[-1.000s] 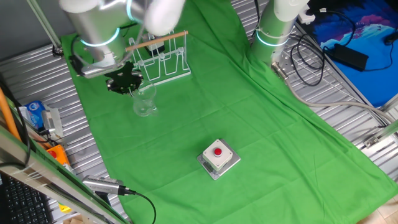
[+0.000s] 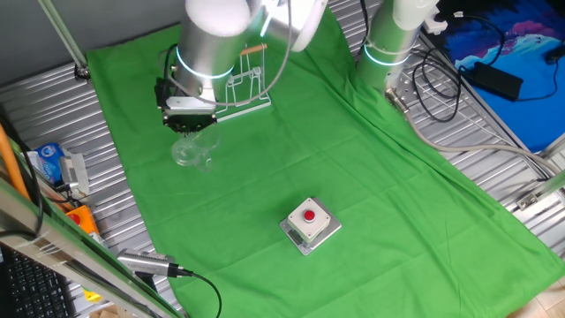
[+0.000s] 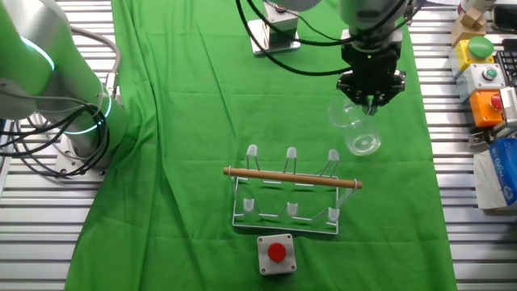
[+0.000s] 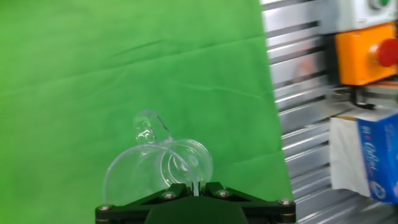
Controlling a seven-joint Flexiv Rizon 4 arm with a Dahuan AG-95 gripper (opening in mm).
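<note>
A clear glass mug (image 4: 138, 171) hangs at my fingertips in the wrist view, its handle pointing up and left and its round base showing to the right of the wide rim. My gripper is shut on the mug's thin wall near the rim. From the second exterior view, the glass mug (image 3: 363, 142) shows below my gripper (image 3: 370, 107), above the green cloth. In the first exterior view the see-through mug (image 2: 187, 152) is faint beneath the gripper (image 2: 188, 131). How far it is off the cloth is hard to tell.
A white wire rack (image 3: 287, 229) with a wooden bar (image 3: 292, 176) stands near the mug. Behind the rack is a red-button box (image 3: 277, 254); another red-button box (image 2: 309, 221) sits mid-cloth. Much of the green cloth (image 2: 388, 230) is clear.
The arm has turned and shifted right in exterior view 1, now covering part of the rack. The mug has moved slightly left and changed its tilt along with the gripper.
</note>
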